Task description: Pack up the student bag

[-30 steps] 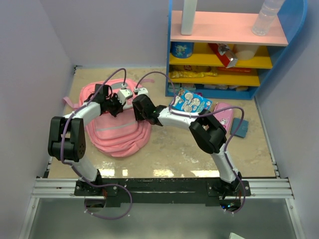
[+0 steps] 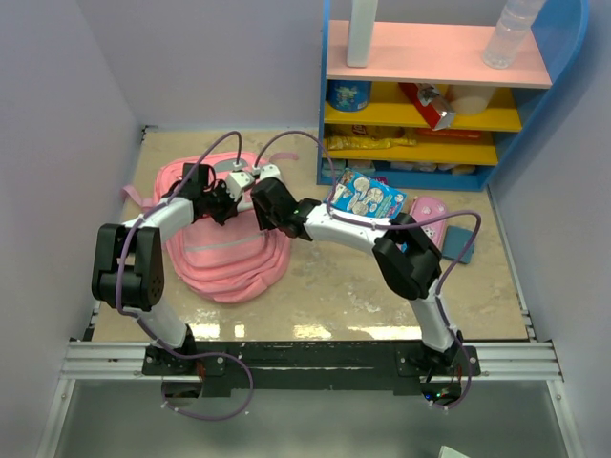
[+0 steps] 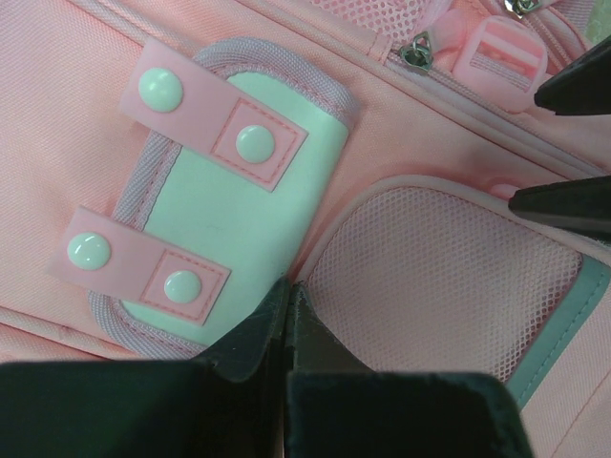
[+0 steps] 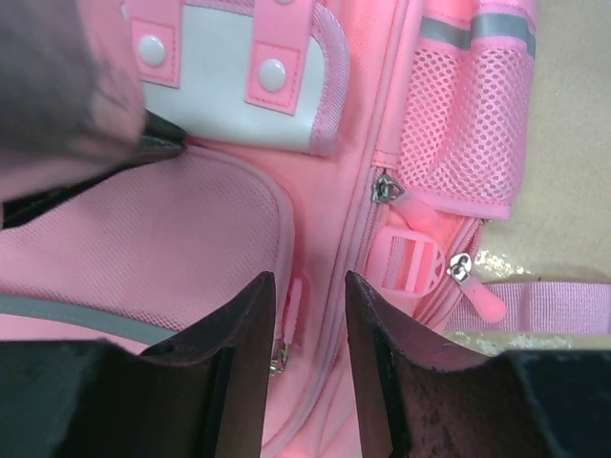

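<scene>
The pink school bag (image 2: 224,272) lies flat at the table's left side. In the left wrist view, my left gripper is shut, its tips resting at the edge between the mint flap (image 3: 250,205) and the mesh pocket (image 3: 410,286); nothing shows between them. My right gripper is part open over the bag's right side. A pink zipper pull (image 4: 294,307) on a metal slider (image 4: 279,359) lies between its fingers, apart from both as far as I can tell. Another zipper slider (image 4: 386,188) sits farther right, beside a pink buckle (image 4: 406,261).
A blue picture book (image 2: 368,197), a pink case (image 2: 431,218) and a dark teal book (image 2: 459,245) lie right of the bag. Behind them stands a blue-sided shelf (image 2: 434,62) with goods. The front middle of the table is clear.
My right gripper shifted slightly left, toward the left gripper. The left arm stays still, and the bag looks nearly unchanged.
</scene>
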